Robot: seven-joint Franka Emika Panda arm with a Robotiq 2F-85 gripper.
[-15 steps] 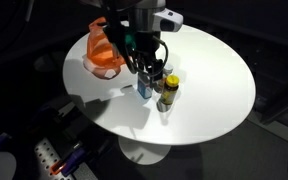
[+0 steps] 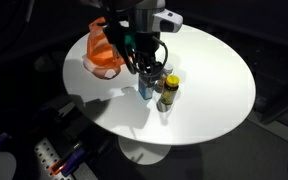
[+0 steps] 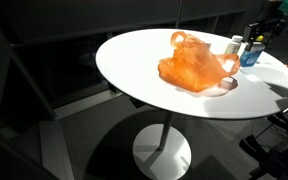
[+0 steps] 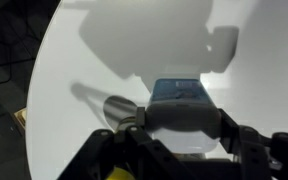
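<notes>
A small blue container [image 2: 145,90] stands upright, or nearly so, near the middle of the round white table. My gripper [image 2: 149,74] points down over it and is shut on its upper part. Seen from the wrist, its pale, rounded top [image 4: 182,116] fills the space between the fingers, with the blue side [image 4: 178,90] beyond. In the second exterior view the blue container [image 3: 250,57] shows at the right, below the gripper. Whether its base touches the table is hard to tell.
Close beside it are a yellow-capped bottle [image 2: 170,92] and a smaller pale-topped bottle [image 2: 165,76]. A crumpled orange bag [image 3: 196,62] lies on the table, away from the gripper. The right side of the white table [image 2: 224,90] is clear.
Compared with one second ago, the gripper and the blue container have shifted very slightly. The neighbouring bottles and the orange bag look unmoved.
</notes>
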